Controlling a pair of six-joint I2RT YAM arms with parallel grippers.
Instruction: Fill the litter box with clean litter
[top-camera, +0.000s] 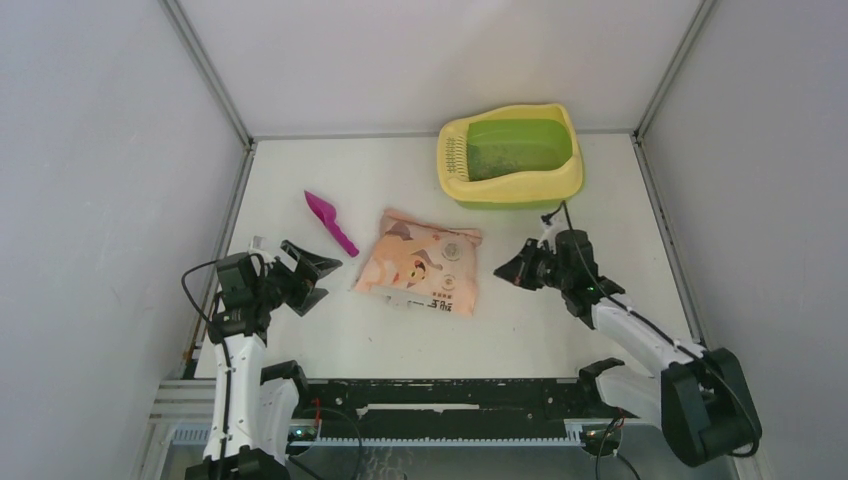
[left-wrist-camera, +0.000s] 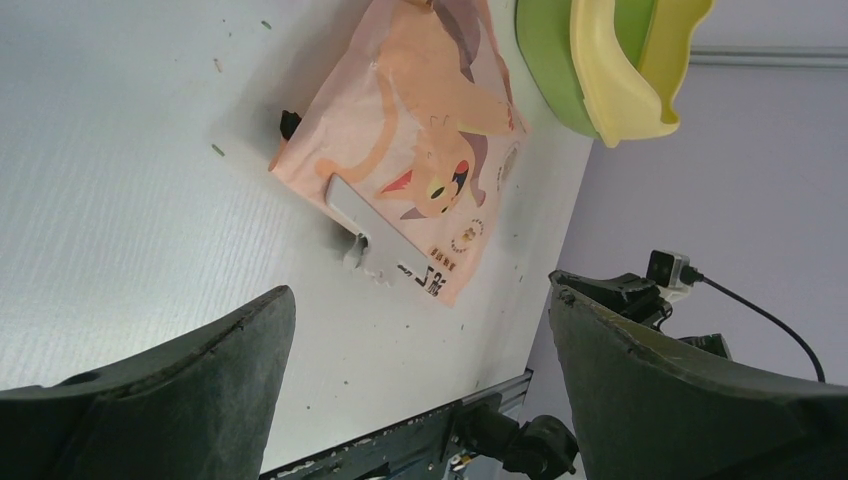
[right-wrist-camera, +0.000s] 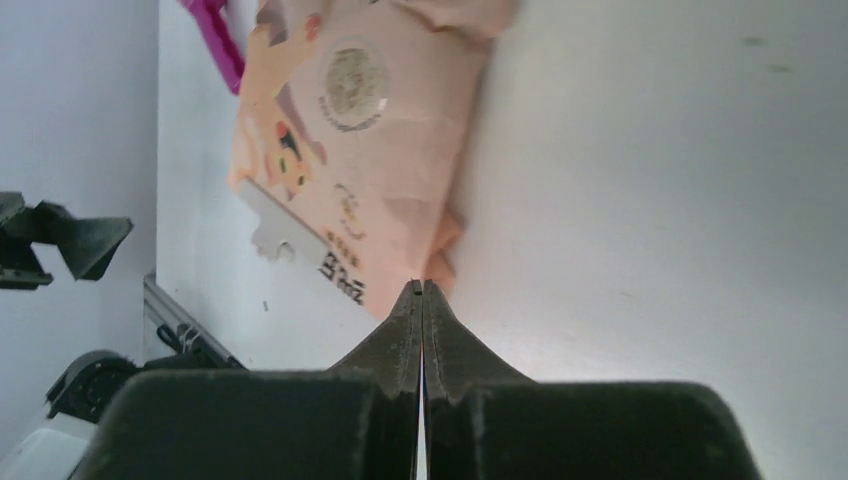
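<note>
The peach litter bag (top-camera: 420, 262) with a cat print lies flat mid-table, a pale cutter-like strip (left-wrist-camera: 370, 235) along its near edge. My right gripper (top-camera: 500, 272) hangs just right of the bag; in the right wrist view its fingertips (right-wrist-camera: 408, 310) are closed together with nothing between them, the bag's corner beyond them. My left gripper (top-camera: 320, 275) stands open at the left, left of the bag. The yellow and green litter box (top-camera: 452, 180) stands at the back right.
A magenta scoop (top-camera: 330, 220) lies between my left gripper and the back wall. The table is clear in front of the bag and at the right. Walls enclose the back and sides.
</note>
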